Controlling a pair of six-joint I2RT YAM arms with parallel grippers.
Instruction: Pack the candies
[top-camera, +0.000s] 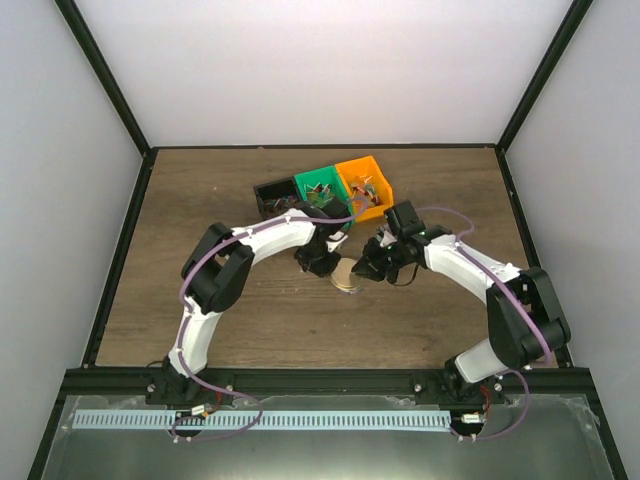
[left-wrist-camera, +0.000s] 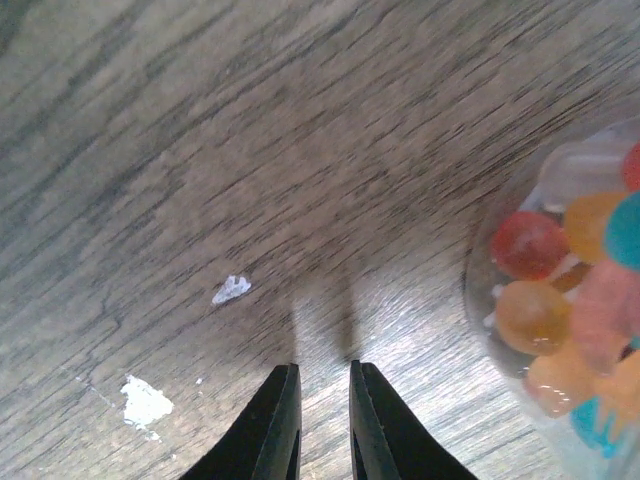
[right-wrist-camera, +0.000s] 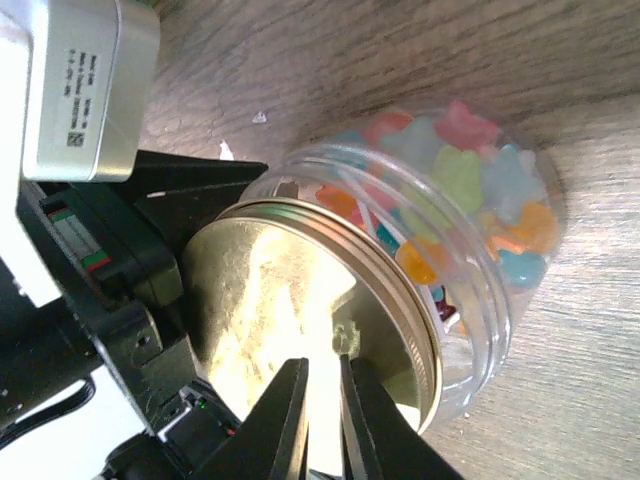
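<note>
A clear jar (right-wrist-camera: 505, 225) of colored candies stands upright on the table, its gold lid (right-wrist-camera: 250, 290) over the mouth. From above, the lid (top-camera: 344, 272) shows between my two grippers. My left gripper is shut to a narrow gap at the lid's left side; only bare table shows between its fingertips, and the jar (left-wrist-camera: 560, 340) is to their right. Over the lid's face stands my right gripper, shut with nothing seen between its fingers. Whether its tips touch the lid is hard to tell.
Behind the grippers stand a black bin (top-camera: 257, 196), a green bin (top-camera: 316, 174) and an orange bin (top-camera: 354, 168), holding wrapped pieces. Wooden table (top-camera: 290, 330) lies clear in front and to both sides. The two arms are close together around the jar.
</note>
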